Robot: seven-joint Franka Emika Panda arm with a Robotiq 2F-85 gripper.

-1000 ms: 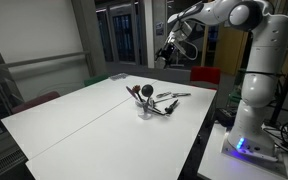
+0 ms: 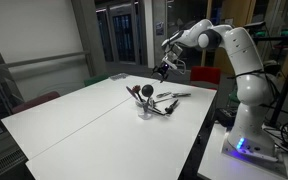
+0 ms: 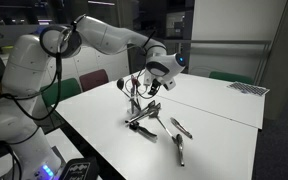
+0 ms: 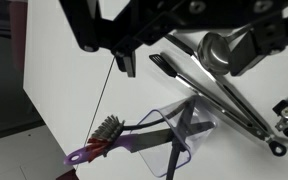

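Note:
My gripper is open, with its dark fingers apart at the top of the wrist view and nothing held between them. It hangs above the far side of the table in exterior view 1, the gripper [image 2: 161, 71] clear of the tabletop. A clear container [image 4: 169, 128] holds utensils, among them a brush [image 4: 108, 130] with a purple handle. In exterior view 2 the container [image 3: 134, 106] is partly hidden by utensils. A ladle [image 4: 216, 52] and black-tipped tongs [image 4: 199, 82] lie near the container.
Several loose utensils lie on the white table, including a shiny spoon [image 2: 171, 107], a metal utensil [image 3: 180, 150] and another slim utensil [image 3: 181, 128]. Chairs stand around the table, one of them red [image 2: 205, 75]. The table's near left part [image 2: 69, 130] is clear.
Over the last second the arm has come down and the gripper is lower, nearer the tabletop. The container and the loose utensils have not visibly moved.

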